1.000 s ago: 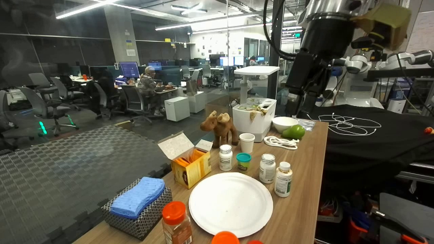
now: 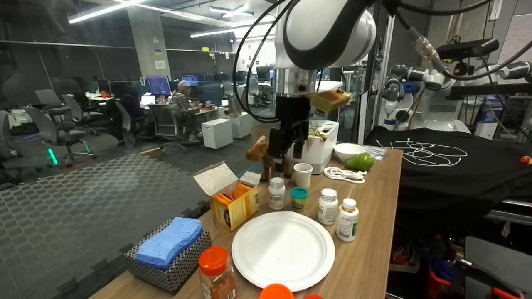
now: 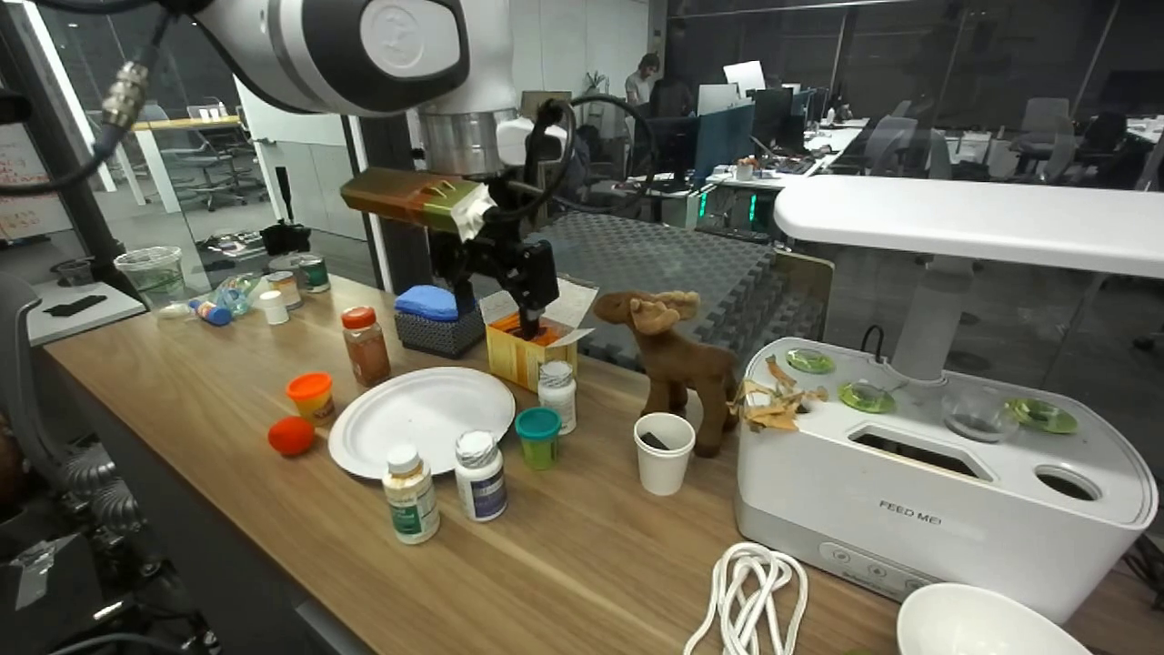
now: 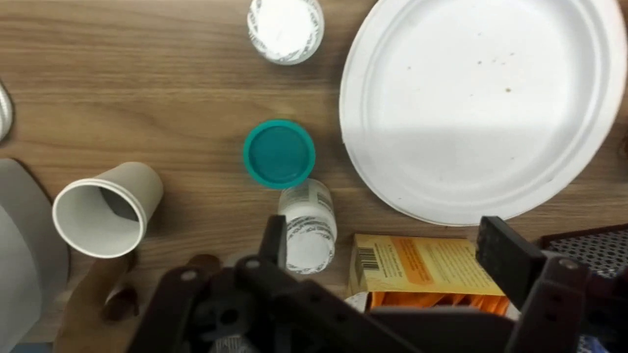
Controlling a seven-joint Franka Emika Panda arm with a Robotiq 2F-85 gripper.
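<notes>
My gripper is open above the back of the table, its two black fingers wide apart with nothing held. In the wrist view, a white pill bottle [image 4: 308, 235] stands by the left finger, and the yellow box [image 4: 424, 264] of orange packets shows between the fingers, below them. A teal-lidded tub [image 4: 279, 154] is beside that bottle. The white paper cup [image 3: 663, 464] stands upright with something dark inside. Two more white bottles, one with a blue label [image 3: 480, 477] and one with a green label [image 3: 410, 497], stand by the white plate [image 3: 420, 420].
A brown plush moose [image 3: 682, 366] stands close to the cup. The white planter [image 3: 938, 491], coiled white cord [image 3: 747, 600] and white bowl [image 3: 982, 628] fill one end. A blue sponge [image 2: 169, 241] lies on a patterned box; a red-lidded jar [image 2: 217, 274] is near it.
In exterior view 1 my arm has swung leftward from the right side, and the gripper now hangs in front of the moose and planter. The table objects have not moved.
</notes>
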